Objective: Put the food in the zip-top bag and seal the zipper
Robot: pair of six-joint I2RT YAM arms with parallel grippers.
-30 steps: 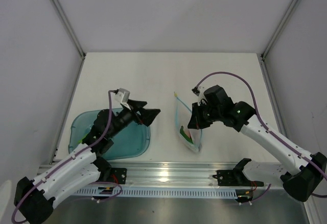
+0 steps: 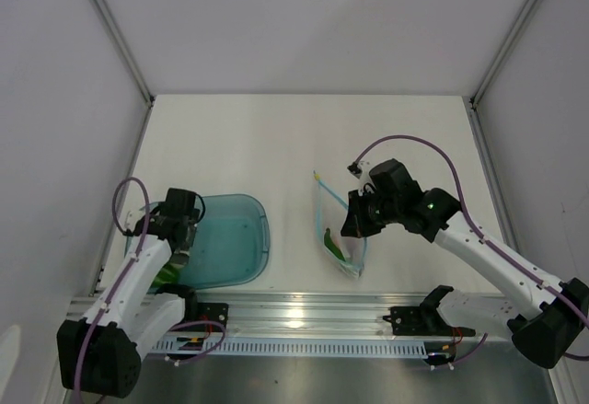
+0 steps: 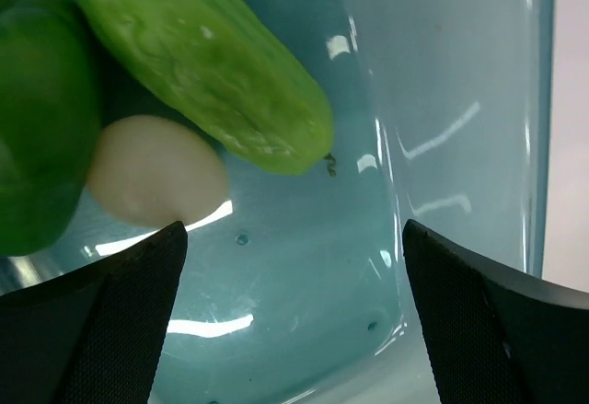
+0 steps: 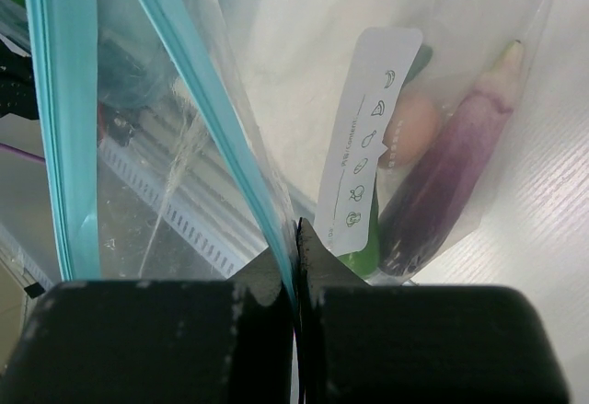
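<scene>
The clear zip top bag stands open on the table, holding an eggplant, an egg-like item and something green. My right gripper is shut on the bag's blue zipper edge. In the left wrist view, my left gripper hangs open inside the teal tray, over a cucumber, a green pepper and a pale round item, with nothing between its fingers.
The white table is clear behind the tray and bag. Walls and metal rails border it; the left arm covers the tray's left part.
My left gripper has moved left from near the bag and down into the left side of the tray. The right arm has barely moved.
</scene>
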